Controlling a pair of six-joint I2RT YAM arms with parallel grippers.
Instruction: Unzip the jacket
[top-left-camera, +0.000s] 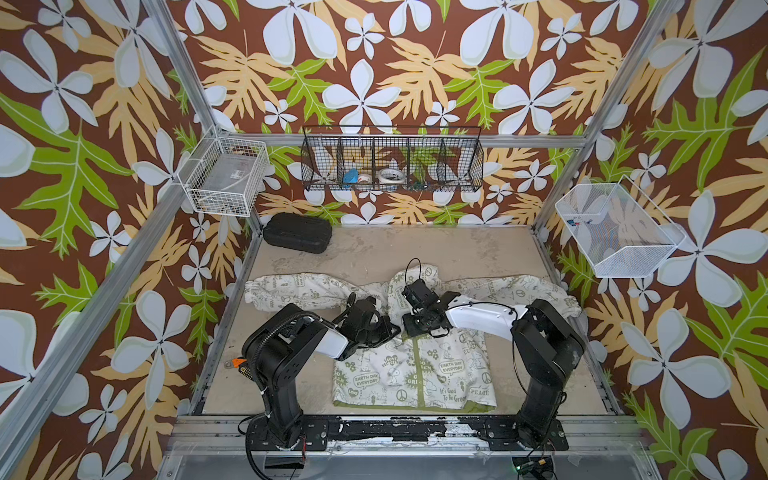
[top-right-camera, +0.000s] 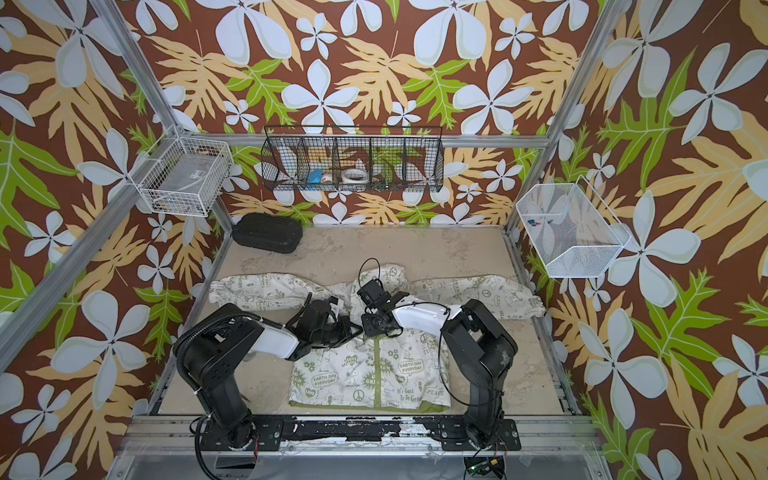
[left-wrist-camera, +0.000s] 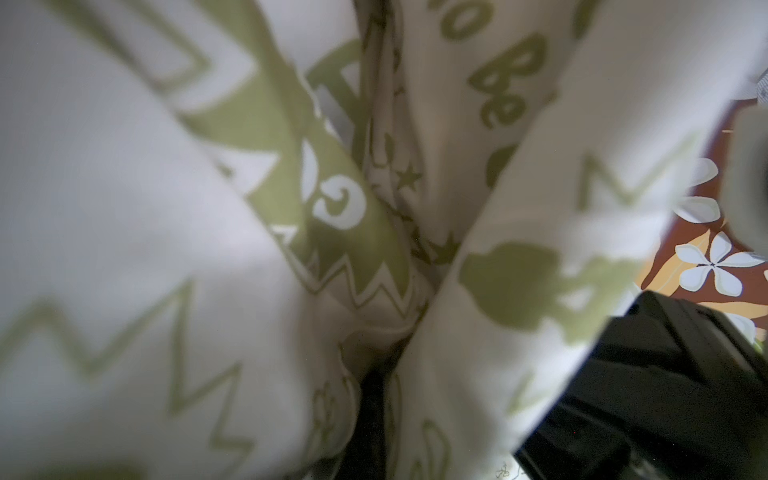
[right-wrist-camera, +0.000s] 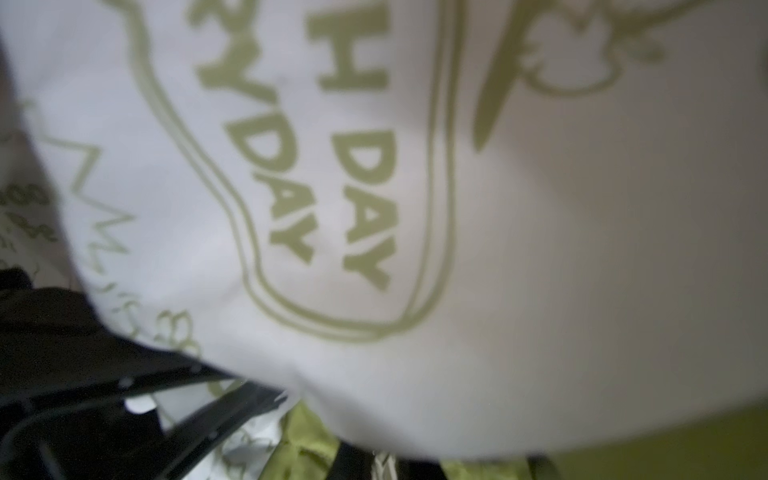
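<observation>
The white jacket (top-left-camera: 448, 376) with green print and a green centre strip (top-right-camera: 377, 372) lies spread on the table, sleeves out to both sides. Both grippers are at its upper middle, close together: my left gripper (top-left-camera: 388, 328) from the left, my right gripper (top-left-camera: 412, 324) from the right. The left wrist view is filled by folded cloth, hiding most of that gripper; it is shut. In the right wrist view, a flap of cloth (right-wrist-camera: 560, 280) covers most of the view, with green lining and metal zipper teeth (right-wrist-camera: 384, 464) at the bottom edge near the shut fingertips.
A black case (top-left-camera: 297, 233) sits at the back left of the table. An orange-handled object (top-left-camera: 236, 363) lies at the left. Wire baskets (top-right-camera: 184, 176) hang on the frame around the back and sides. The back strip of table is mostly clear.
</observation>
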